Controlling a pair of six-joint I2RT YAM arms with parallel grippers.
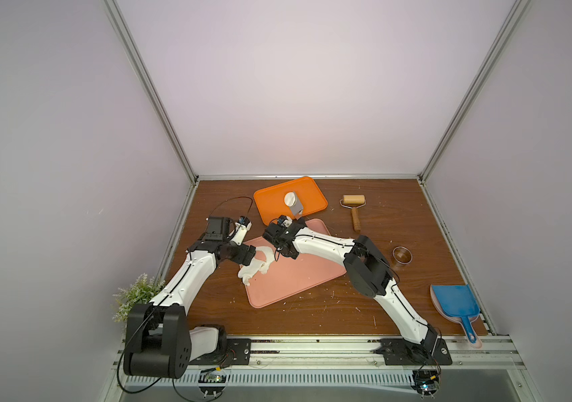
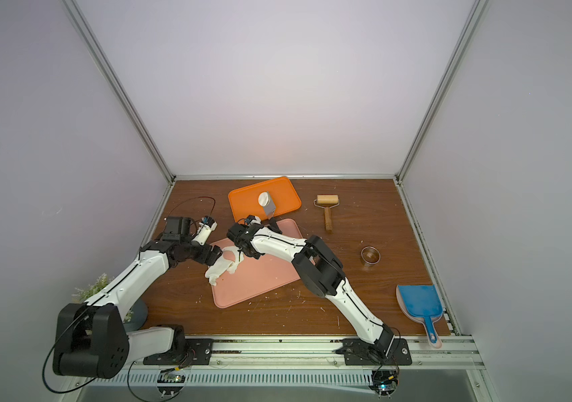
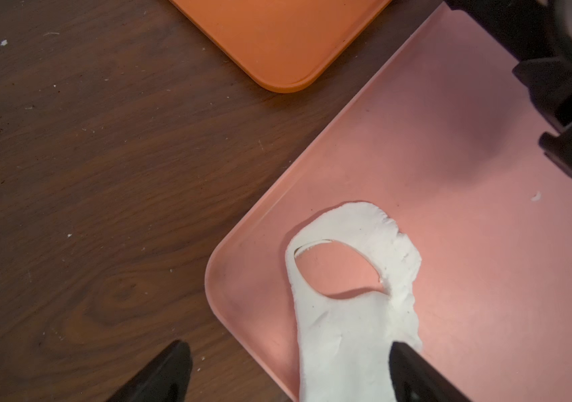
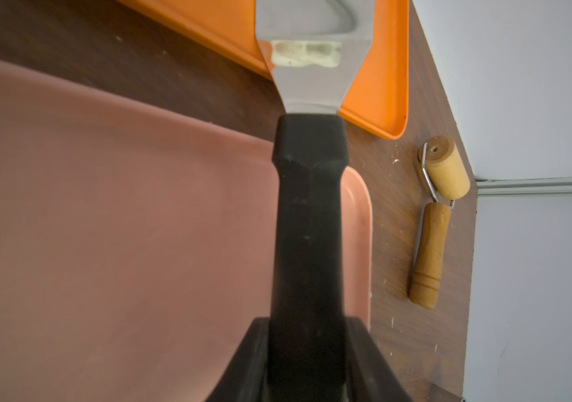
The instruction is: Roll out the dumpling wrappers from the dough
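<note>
A torn white dough sheet with a large hole lies at the near left end of the pink tray. Above it my left gripper stands open, its blurred fingers apart and nothing between them. Over the pink tray's far side, my right gripper has a finger against each side of the black handle of a spatula. The spatula's metal blade reaches over the orange tray. A round white piece of dough shows at the blade's far end; whether it rests on blade or tray, I cannot tell.
A wooden roller lies on the table right of the orange tray. Farther right are a metal ring cutter and a blue dustpan. Small crumbs dot the wood in front. The pink tray's middle is bare.
</note>
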